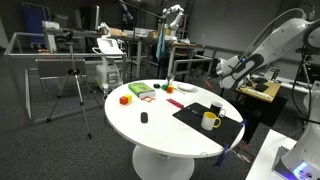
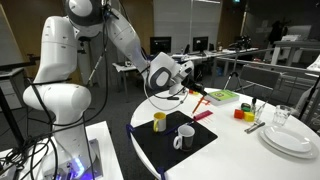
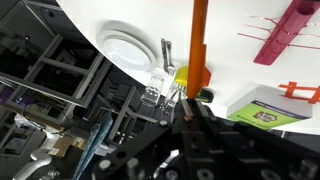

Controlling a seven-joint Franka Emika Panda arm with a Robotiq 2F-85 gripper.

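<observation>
In the wrist view a long, thin orange stick runs from the top edge down to my gripper, which looks shut on it. The grip point itself is mostly lost among the dark, blurred gripper parts. Exterior view 2 shows my gripper above the far side of the table, with the orange stick slanting beneath it. A black mat carries a yellow mug and a white mug.
White plates, glasses and utensils stand to one side. Small coloured blocks and a green box lie nearby. A dark mouse-like object rests near the front left, with bare white table around it.
</observation>
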